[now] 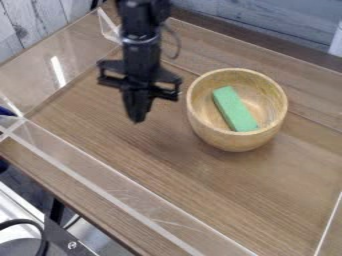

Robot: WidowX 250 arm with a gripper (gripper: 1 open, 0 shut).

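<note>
My gripper (138,85) is at the upper middle, blurred, hanging over bare wooden table to the left of a beige round bowl (211,135). I cannot see anything held between its fingers. A green block (234,108) lies inside the bowl, apart from the gripper.
The wooden table (160,190) is clear in front and on the left. A clear strip runs along its left edge, with black cables (47,230) at the lower left. A pale wall stands at the top left.
</note>
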